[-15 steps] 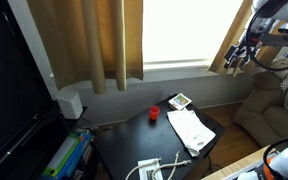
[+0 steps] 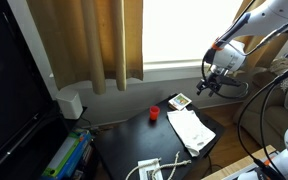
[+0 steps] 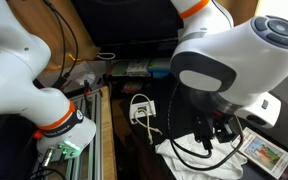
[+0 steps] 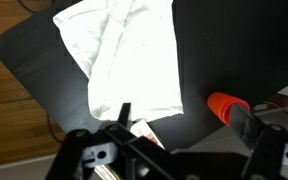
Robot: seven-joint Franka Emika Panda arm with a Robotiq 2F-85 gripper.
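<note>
My gripper (image 2: 208, 88) hangs in the air above the right side of the black table, over its far right edge. In the wrist view its two dark fingers (image 4: 102, 143) stand wide apart, open, with nothing between them. Below lies a white cloth (image 4: 136, 60), spread flat with some folds; in exterior view 1 the cloth (image 2: 191, 131) is on the table's right part. A red cup (image 4: 225, 105) stands on the table, to the right of the cloth in the wrist view, and the same cup (image 2: 154, 113) is left of the cloth in exterior view 1.
A picture card (image 2: 179, 102) lies near the table's back edge, by the window wall. Toward the front are a white power strip (image 2: 149, 169) and a pale cable (image 2: 174, 166).
My arm has swung left and come down from the upper right, bringing the gripper closer to the table. Cloth, cup and card have not moved.
</note>
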